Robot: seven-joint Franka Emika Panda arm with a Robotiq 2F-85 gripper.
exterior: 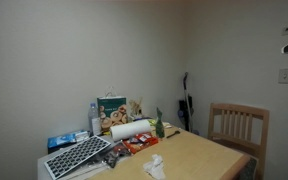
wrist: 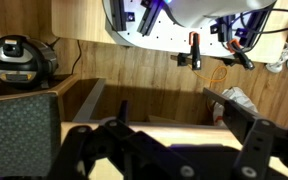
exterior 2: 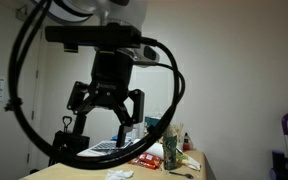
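My gripper (exterior 2: 107, 112) hangs high over the near side of the table in exterior view 2, its fingers spread apart with nothing visible between them. From the wrist, the gripper looks down past a pale table edge towards the wooden floor. A crumpled white tissue (exterior: 155, 167) lies on the bare part of the tabletop (exterior: 189, 160). Behind it are a white roll (exterior: 131, 129), a green bottle (exterior: 160, 129), a red packet (exterior: 140, 143) and a dark slim item (exterior: 172, 134). A black grid panel (exterior: 76, 155) leans at the left.
Along the table's back stand a clear bottle (exterior: 94, 119) and a printed bag (exterior: 112, 110), with a blue box (exterior: 67, 139) at the left. A wooden chair (exterior: 238, 122) faces the right side. The table's right front is clear.
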